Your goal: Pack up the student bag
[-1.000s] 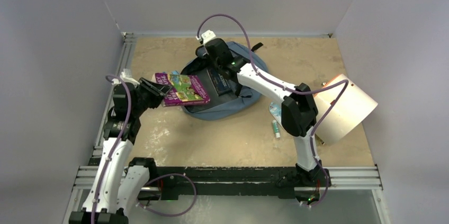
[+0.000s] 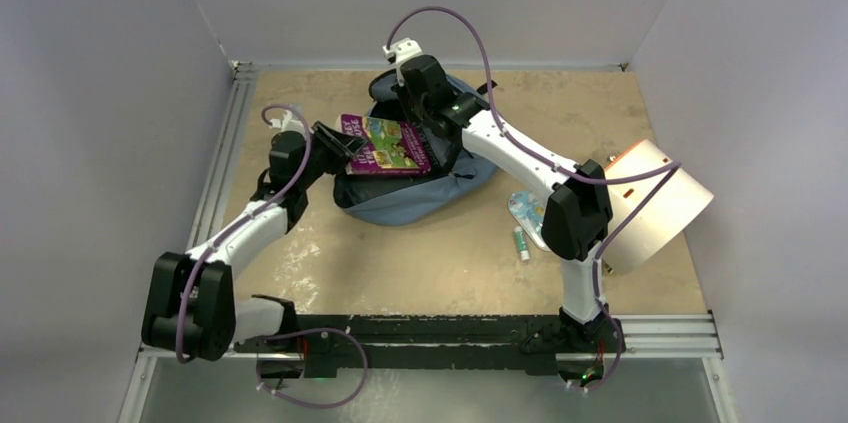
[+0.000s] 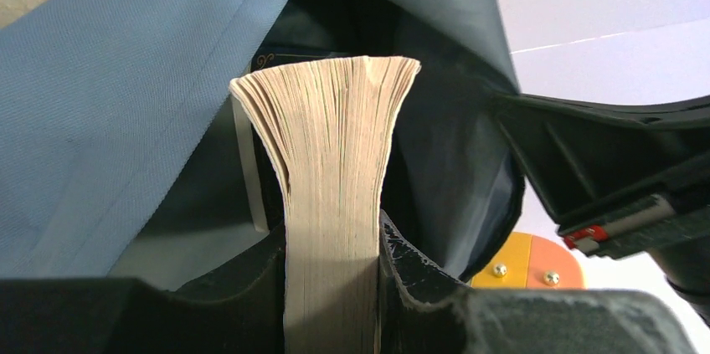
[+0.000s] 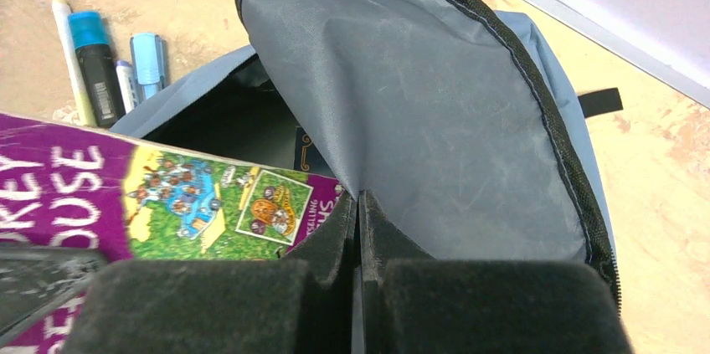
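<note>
A blue-grey bag [image 2: 415, 205] lies on the table with its mouth open. My left gripper is shut on a thick purple book [image 2: 385, 148], whose page edges face the left wrist view. The book is over the bag's opening, its far end reaching inside. My right gripper is shut on the bag's flap [image 4: 435, 103], pinching the grey fabric and holding it up. Inside the bag a dark book [image 4: 308, 153] shows in part; the purple book and the flap hide the rest.
Several pens, among them a blue-capped marker [image 4: 99, 69], lie beyond the bag. A glue stick [image 2: 521, 243] and a light-blue patterned item [image 2: 528, 215] lie right of it. A large pale board [image 2: 655, 203] stands at far right. The front table is clear.
The left arm has brought the purple book rightward from the bag's left side to over its opening, covering more of the dark book. The right gripper has shifted slightly up and right with the flap.
</note>
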